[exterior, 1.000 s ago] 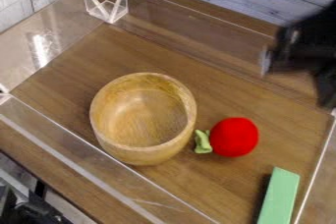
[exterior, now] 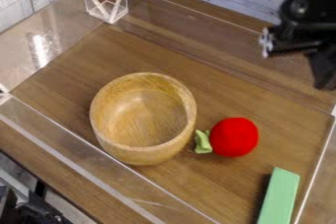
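A wooden bowl [exterior: 143,118] sits left of centre on the wooden table. Just right of it lies a red tomato-like object [exterior: 234,137] with a green stem. A pale green block [exterior: 278,198] lies at the lower right. My dark gripper [exterior: 292,45] is at the upper right, partly out of frame, above the table and apart from these objects; whether its fingers are open or shut is unclear.
Clear plastic walls border the table [exterior: 164,53], with a clear bracket [exterior: 108,7] at the upper left. The back half of the table is free.
My gripper has moved up and to the right over the last second. The bowl, red object and green block have not moved.
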